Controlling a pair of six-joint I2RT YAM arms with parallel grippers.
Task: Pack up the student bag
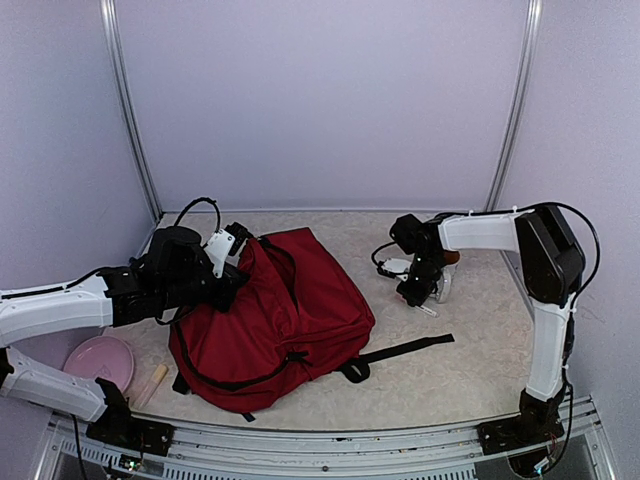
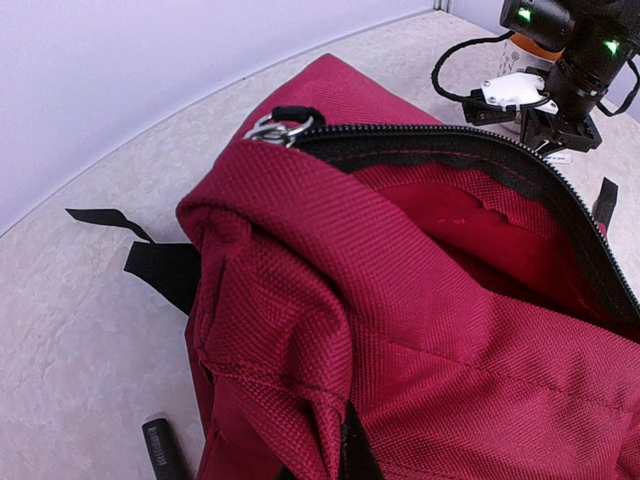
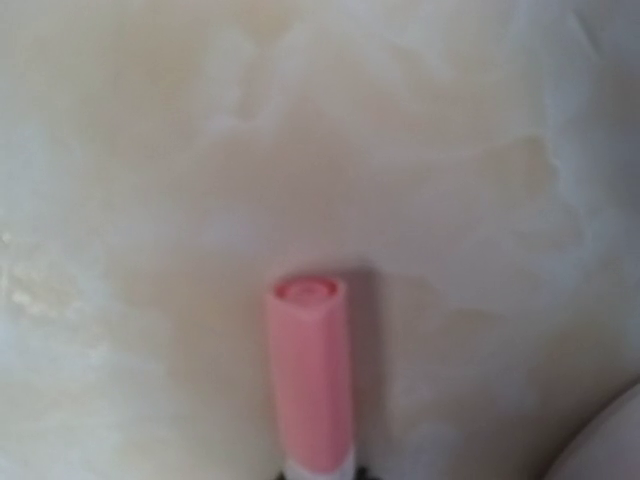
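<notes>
The red backpack [image 1: 290,330] lies on the table with its zipped mouth partly gaping. My left gripper is shut on a fold of its cloth; the main opening [image 2: 470,225] shows beside that fold. At the right, my right gripper [image 1: 412,300] is down at the table over a pen with a pink end [image 3: 312,380] and a white section. Its dark fingertips just show on either side of the pen at the bottom of the right wrist view; whether they grip it cannot be told.
Behind the right gripper stands a white container with a brown top [image 1: 451,258], partly hidden. A pink plate [image 1: 103,362] and a pale stick-like item [image 1: 151,385] lie at the left. A black strap [image 1: 410,349] stretches right from the bag. The front right table is clear.
</notes>
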